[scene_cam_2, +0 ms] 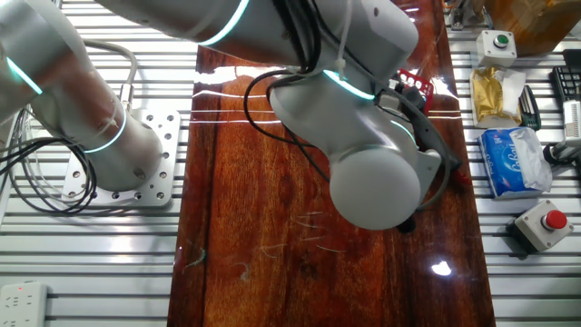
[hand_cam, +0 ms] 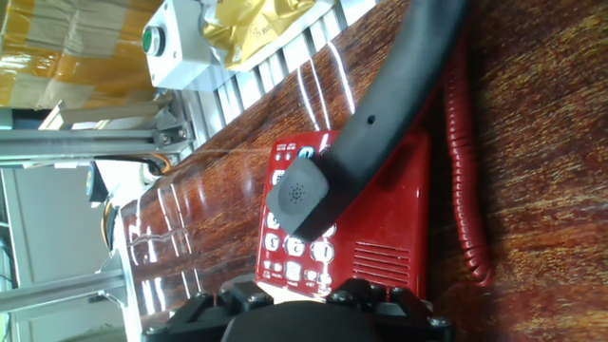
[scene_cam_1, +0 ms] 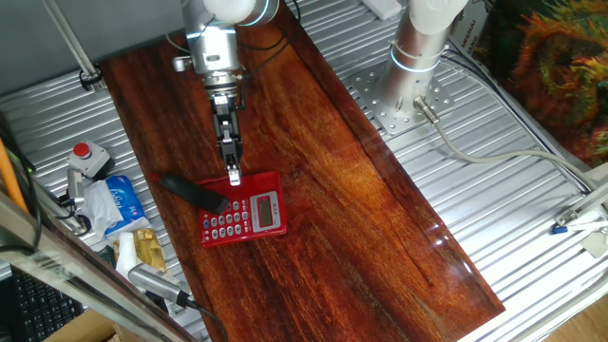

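Observation:
A red desk phone (scene_cam_1: 271,217) with keypad and small display lies on the wooden table. Its handset (scene_cam_1: 193,193), dark side up, rests slantwise over the phone's left part and sticks out past its edge. In the wrist view the handset (hand_cam: 399,85) crosses the red phone body (hand_cam: 385,214), one end above the keys, with a coiled red cord (hand_cam: 461,161) alongside. My gripper (scene_cam_1: 235,177) points down at the phone's upper edge, apart from the handset. Its fingers show only partly at the bottom of the wrist view, so how far apart they stand is unclear.
The table (scene_cam_1: 332,237) is clear to the right of the phone. Beyond its left edge are a blue tissue pack (scene_cam_1: 122,204), a red-button box (scene_cam_1: 90,160) and a gold packet (scene_cam_1: 149,249). The robot base (scene_cam_1: 404,95) stands at the right.

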